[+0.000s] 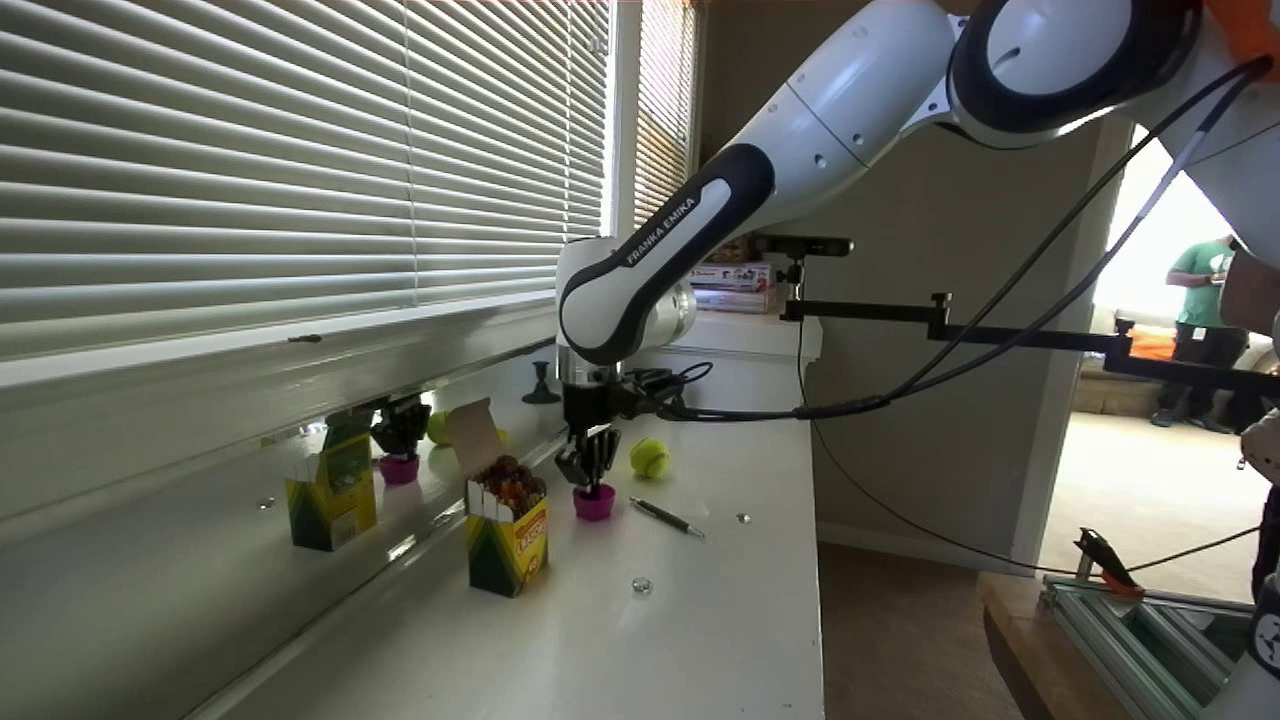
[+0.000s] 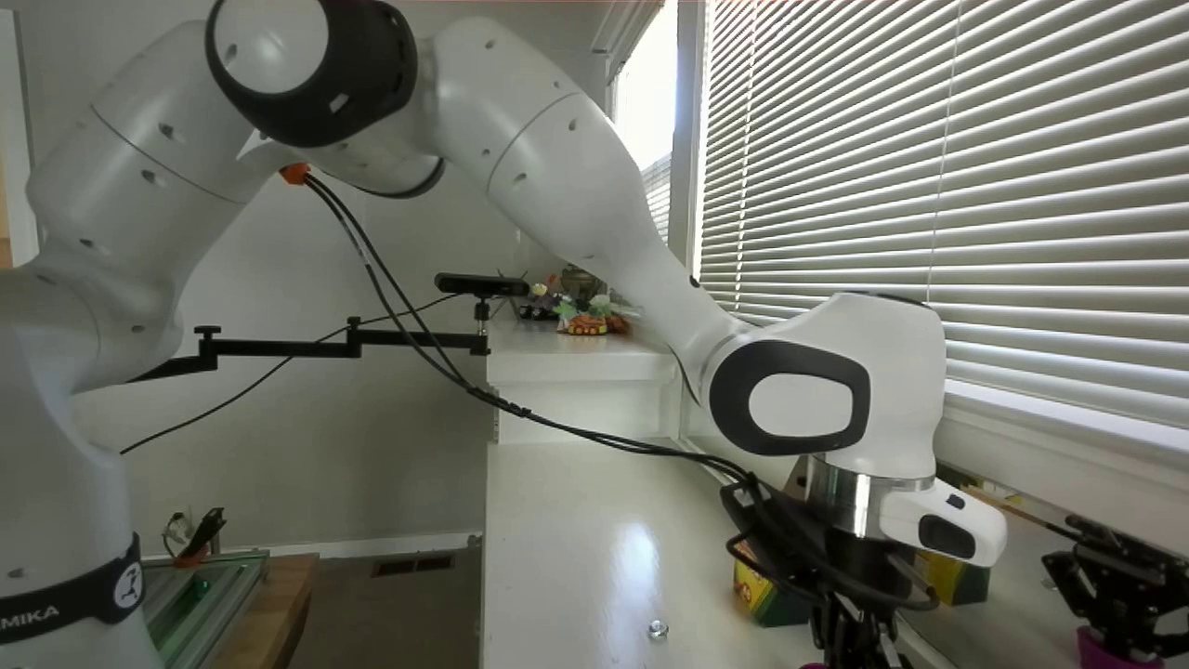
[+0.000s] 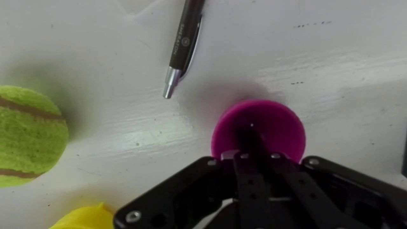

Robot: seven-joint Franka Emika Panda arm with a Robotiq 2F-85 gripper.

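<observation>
A magenta cup [image 3: 282, 122] stands on the white counter, its open mouth facing up; exterior view 1 shows this cup [image 1: 594, 506] below my fingers. The gripper is shut, with its fingers close together over the cup's mouth and hiding the near part of the rim. From the fingertips a narrow dark shape [image 3: 250, 139] runs into the cup. Whether it is an object or shadow, and what lies between the fingers, is too dark to tell. From the side, the gripper [image 1: 591, 490] points straight down at the cup's rim.
A pen [image 1: 667, 516] and a tennis ball [image 1: 649, 458] lie beside the cup. An open crayon box [image 1: 510, 540] stands nearer the exterior camera. Something yellow [image 3: 82, 219] shows at the wrist view's lower edge. A small clear piece [image 1: 642, 586] lies on the otherwise bare front counter.
</observation>
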